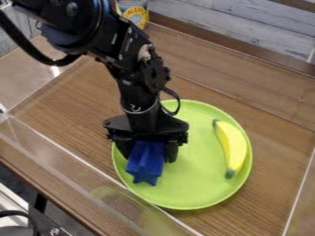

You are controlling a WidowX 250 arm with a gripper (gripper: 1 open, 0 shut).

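My black gripper (145,135) is low over the left part of a green plate (194,189), open, with a dark blue object (145,164) just below it and partly hidden by it. The blue object rests on the plate's left side. A yellow banana (231,147) lies on the right side of the plate.
The plate stands on a wooden table (264,101). A can (132,11) is at the back near a pale plank wall. The table left and behind the plate is clear. The near left edge has a clear strip and a gap beyond it.
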